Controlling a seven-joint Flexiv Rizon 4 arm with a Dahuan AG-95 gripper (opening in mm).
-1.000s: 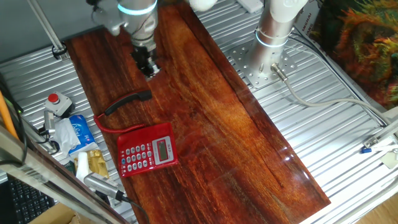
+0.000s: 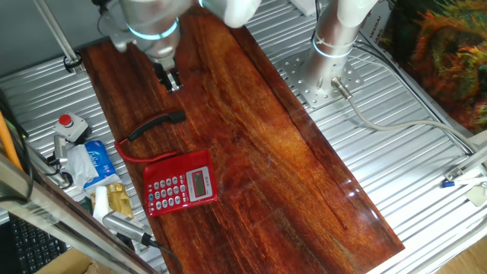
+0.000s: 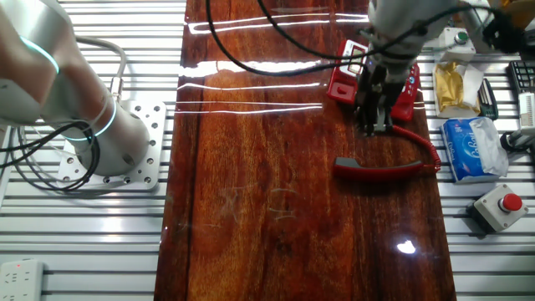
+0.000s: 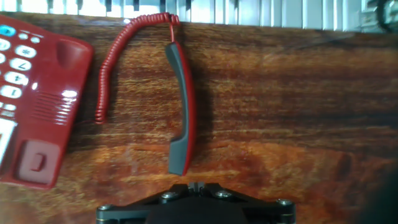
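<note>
A red desk telephone (image 2: 162, 162) with white keys rests on the wooden board. Its handset (image 4: 192, 112), red with a dark inner side, lies off the cradle on the wood, apart from the base. A coiled red cord (image 4: 107, 74) runs from the handset's far end. In the wrist view my gripper is at the bottom edge, just short of the handset's near end, its fingertips together with nothing visible between them. Exterior view 1 has the gripper (image 2: 174, 85) above the board, clear of the handset. In exterior view 2, the arm partly hides the telephone (image 3: 341, 86).
Beyond the board's edge stand a red-button box (image 2: 72, 127), a blue tissue pack (image 2: 97, 163) and a gold packet (image 2: 119, 199). The arm's base (image 2: 323, 76) is bolted on the opposite side. Much of the board (image 2: 281, 183) is bare.
In exterior view 1 my gripper has shifted a little to the left and slightly up the picture. The telephone, handset and cord lie where they were.
</note>
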